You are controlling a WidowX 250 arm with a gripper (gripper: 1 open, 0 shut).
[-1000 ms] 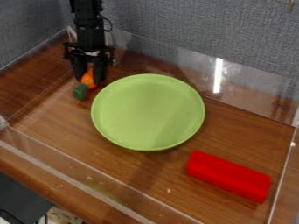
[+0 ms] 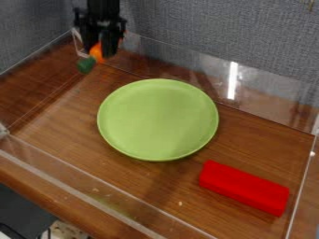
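My black gripper point(image 2: 97, 44) hangs high at the back left, shut on an orange carrot point(image 2: 97, 51) with a green top point(image 2: 86, 64), lifted off the wooden floor. A large light-green plate point(image 2: 157, 119) lies in the middle, to the front right of the gripper. A red block point(image 2: 244, 187) lies at the front right.
Clear walls and grey panels bound the wooden floor point(image 2: 75, 140) at the back and sides. The floor is bare left of the plate and between the plate and the red block.
My gripper has risen with the carrot in it, up from near the floor toward the top of the view. The plate and red block are unmoved.
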